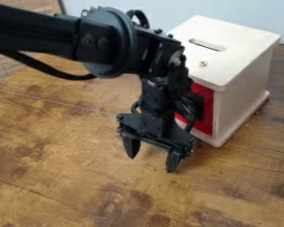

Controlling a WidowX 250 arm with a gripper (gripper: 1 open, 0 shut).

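My black gripper [152, 155] hangs low over the wooden floor, fingers pointing down and spread open, with nothing visible between them. Just behind it on the right stands a pale wooden box [240, 89] with a slot and a small knob on top. Its red front panel [204, 113] is partly hidden behind my wrist and gripper.
The wooden surface [74, 177] is bare in front and to the left. A light wall [263, 18] rises behind the box, and a wooden board edge shows at the far left.
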